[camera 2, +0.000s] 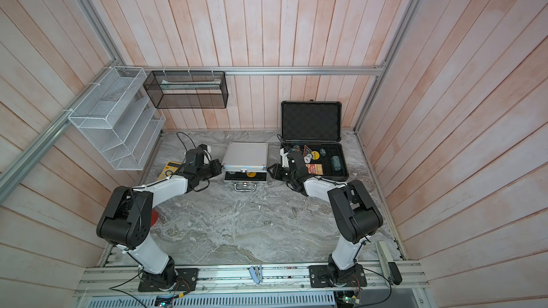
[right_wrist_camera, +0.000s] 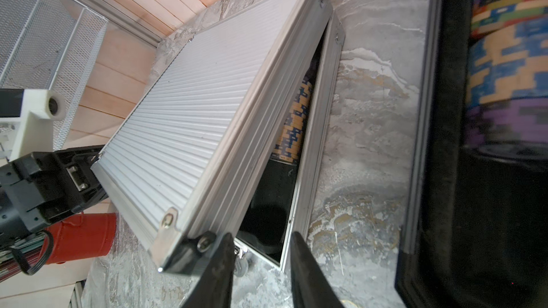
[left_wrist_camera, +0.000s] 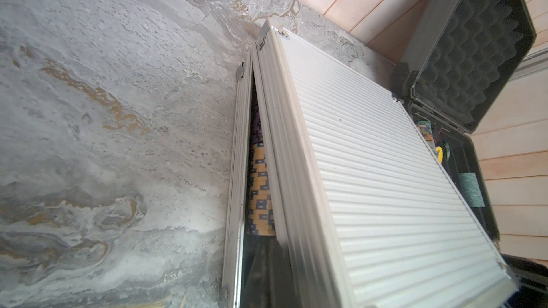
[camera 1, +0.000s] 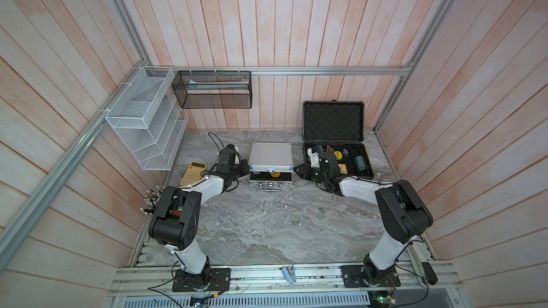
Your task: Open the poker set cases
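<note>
The silver case stands in the middle of the table with its ribbed lid tilted part way up. Through the gap at its sides, patterned chips show inside. My left gripper is at the case's left front corner; its fingertips are in the gap under the lid, and the gripper is shut. My right gripper is part open at the right front corner, with no object clearly held between its fingers. The black case on the right stands wide open, its foam-lined lid upright.
A yellow calculator lies to the left, with a red container near it. White wire shelves and a black mesh basket hang at the back left. The front table area is clear.
</note>
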